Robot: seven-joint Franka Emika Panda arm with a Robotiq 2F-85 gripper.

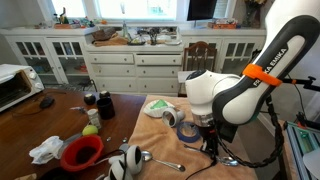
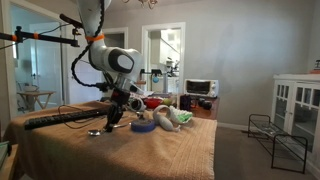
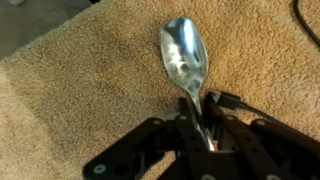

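Note:
A silver spoon [image 3: 183, 52] lies on the tan cloth with its bowl pointing away from my gripper. In the wrist view the black fingertips stand close on either side of its handle, a narrow gap between them. Whether they press on the handle does not show. Exterior view 1 has the gripper [image 1: 211, 150] low over the cloth, with the spoon's bowl [image 1: 230, 161] just to its right. From the other side, the gripper [image 2: 113, 118] is also down near the tabletop, and the spoon's bowl [image 2: 95, 132] shows left of it.
A black cable plug [image 3: 228, 100] lies right beside the spoon's handle. Close by are a blue tape roll [image 1: 187, 131], a mug [image 1: 171, 111] and another spoon [image 1: 162, 160]. A red bowl [image 1: 82, 152] stands farther left. Bare cloth [image 3: 90, 90] extends left of the spoon.

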